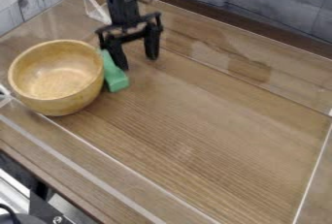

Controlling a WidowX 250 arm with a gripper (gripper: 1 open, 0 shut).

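My black gripper (149,39) hangs at the top middle of the camera view, its two fingers spread apart and open, just above and right of a green object (115,71). The green object lies against the right side of a yellow-tan bowl (52,58), partly behind its rim. Nothing shows between the fingers.
The wooden table (227,141) is clear across the middle, right and front. Something pale and wiry stands at the back left, partly behind the arm. A dark edge runs along the lower left.
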